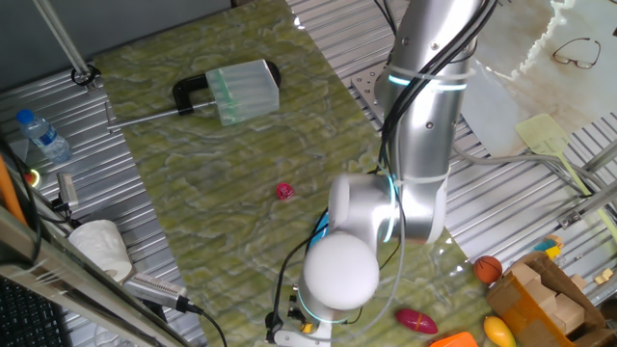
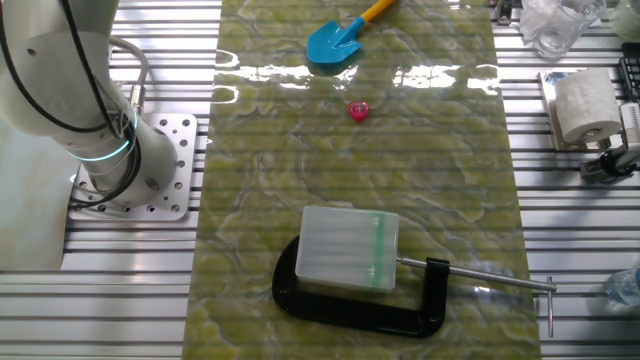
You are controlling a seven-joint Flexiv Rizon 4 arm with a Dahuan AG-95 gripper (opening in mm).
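A toy shovel has a blue blade (image 2: 333, 45) and an orange-yellow handle (image 2: 378, 10) that runs out at the top edge of exterior view 2. In exterior view 1 the arm's white wrist cap (image 1: 342, 270) covers most of that shovel; only a bit of blue shows beside it. My gripper lies under the wrist, and its fingers are hidden, so their state does not show. A small pink-red object (image 2: 358, 111) rests alone on the green mat. Nearer in exterior view 2, a black clamp (image 2: 365, 315) surrounds a translucent box (image 2: 345, 248) with a green stripe.
By the mat's right edge in exterior view 1 are a maroon oval (image 1: 416, 321), a small basketball (image 1: 488, 269), a yellow fruit (image 1: 498, 332) and a cardboard box (image 1: 540, 299). A paper roll (image 1: 100, 248) and water bottle (image 1: 43, 135) stand left. The mat's middle is mostly clear.
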